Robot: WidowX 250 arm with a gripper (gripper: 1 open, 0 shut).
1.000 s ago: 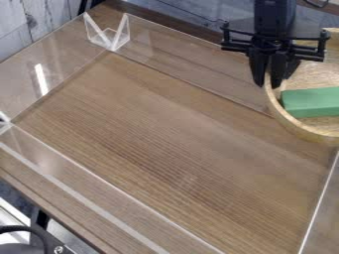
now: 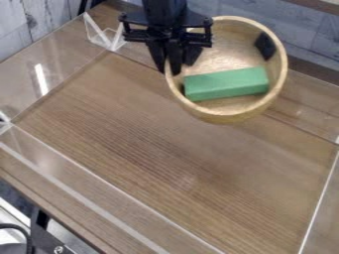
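Observation:
My black gripper (image 2: 172, 50) is in the upper middle of the camera view, shut on the left rim of a round tan bowl (image 2: 240, 108), which is held tilted above the wooden table. A green rectangular block (image 2: 225, 83) lies inside the bowl, and a small dark item (image 2: 264, 45) shows near its upper right rim.
The bare wooden table (image 2: 146, 179) has clear edge strips and open room at left and front. A clear plastic piece (image 2: 106, 32) stands at the back left. A grey wall runs behind, and dark cables show at the lower left.
My gripper has moved left across the table from the right side, carrying the bowl with the green block in it.

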